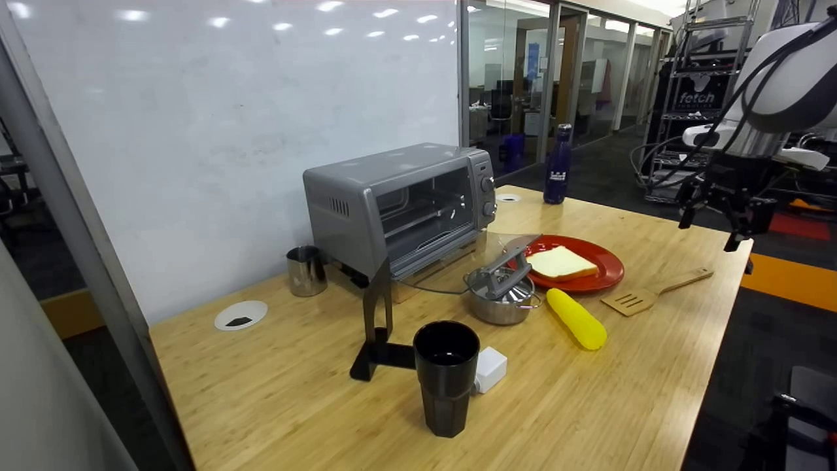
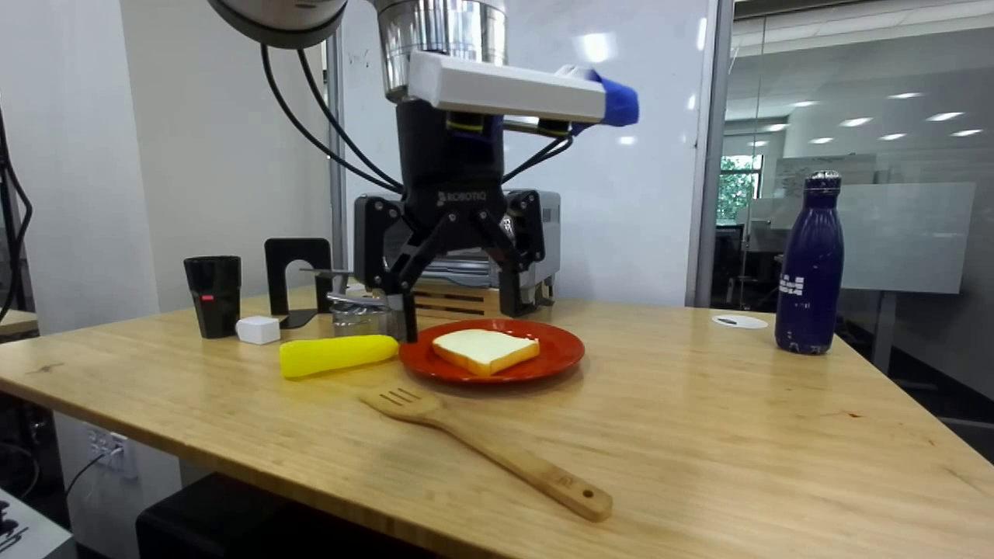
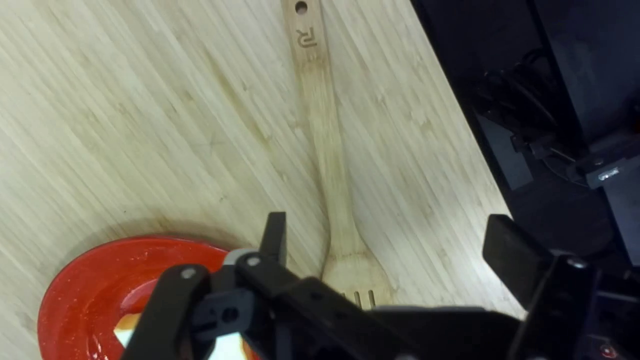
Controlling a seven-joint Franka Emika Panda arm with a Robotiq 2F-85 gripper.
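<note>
My gripper is open, pointing down above the table with nothing between its fingers. Below it lies a wooden slotted spatula (image 3: 333, 150), which runs up the wrist view between the two spread fingers. In exterior view 2 the spatula (image 2: 503, 452) rests flat on the table, its handle toward the front right. Beside it stands a red plate (image 2: 561, 349) carrying a slice of bread (image 2: 486, 348). The gripper (image 2: 458, 326) hangs over this area, apart from the things on the table. The slotted end of the spatula is partly covered by the gripper in the wrist view.
A yellow object (image 1: 577, 318) lies by a lidded metal pot (image 1: 502, 298). The toaster oven (image 1: 400, 208) stands open against the whiteboard. A black cup (image 1: 445, 377), black stand (image 1: 380, 330) and blue bottle (image 1: 558, 165) are upright. Free table lies right of the plate.
</note>
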